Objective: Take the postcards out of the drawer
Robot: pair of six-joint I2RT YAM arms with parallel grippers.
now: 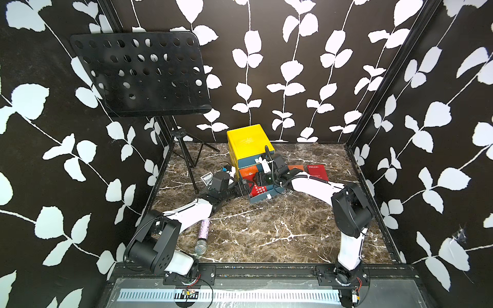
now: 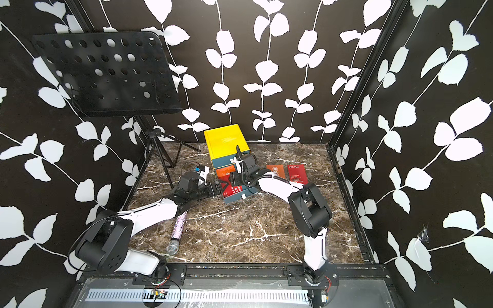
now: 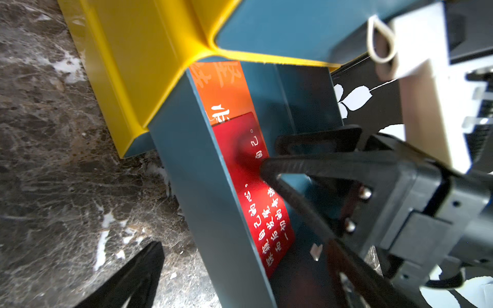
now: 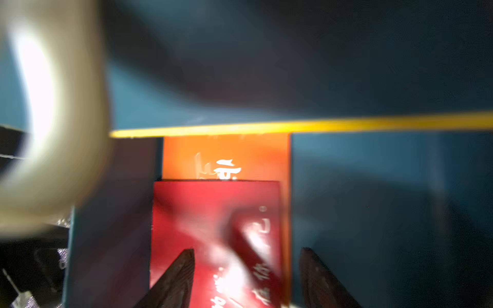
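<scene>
A red postcard (image 3: pixel 244 148) with white writing lies in the open blue drawer (image 3: pixel 205 220). Beneath it an orange postcard (image 3: pixel 218 84) shows, partly under the yellow cabinet's edge. My right gripper is inside the drawer, over the red card, its fingers part open with a gap between the tips. No card is visibly gripped there; whether the tips touch the red card I cannot tell. My left gripper stands open by the drawer's left wall, that wall and part of the red card lying between its blurred fingers in the left wrist view.
The yellow cabinet (image 1: pixel 249 141) stands behind the drawer. Right of it a red card (image 1: pixel 318 172) and an orange card (image 2: pixel 275 170) lie on the marble table. A microphone (image 1: pixel 202 236) and a black music stand (image 1: pixel 141 74) are to the left. The front middle is clear.
</scene>
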